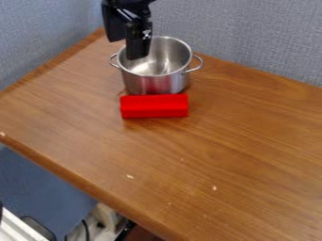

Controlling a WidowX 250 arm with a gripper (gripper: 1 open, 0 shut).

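A steel pot point(156, 79) with two side handles stands on the wooden table, empty as far as its inside shows. A red block point(154, 106) lies just in front of it. My black gripper point(136, 45) hangs at the top, over the left back part of the pot, pointing down. It looks open, with no object visible between its fingers, though the dark shapes make detail hard to see.
The wooden table point(239, 160) is otherwise clear to the right and in front. Grey-blue padded walls stand behind and at the left. Cables and white parts lie below the table's near left edge.
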